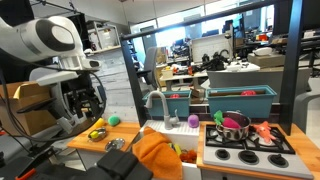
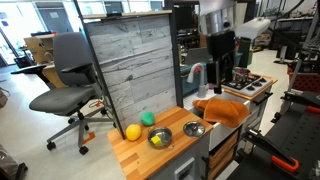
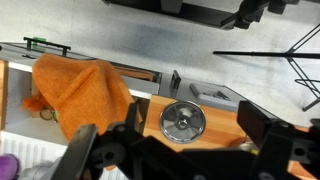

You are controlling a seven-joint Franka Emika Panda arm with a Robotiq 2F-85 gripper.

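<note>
My gripper is open in the wrist view, its black fingers wide apart with nothing between them. Below the gap, a round silver lid (image 3: pixel 183 121) with a central knob rests on the wooden counter. An orange cloth (image 3: pixel 90 92) lies to its left, bunched over the sink's edge. In exterior view 1 the gripper (image 1: pixel 85 104) hangs above the counter's left end, clear of everything on it. Exterior view 2 shows the lid (image 2: pixel 194 129) beside a silver pan (image 2: pixel 163 137) with a yellow item (image 2: pixel 156 141) inside.
A yellow ball (image 2: pixel 133 132) and a green ball (image 2: pixel 147 118) sit on the counter. Beyond the faucet (image 1: pixel 158 106) are a stove (image 1: pixel 250 154) with a pot (image 1: pixel 232 126) and a teal bin (image 1: pixel 240 103) on the shelf. A wooden panel rises behind the counter's left end.
</note>
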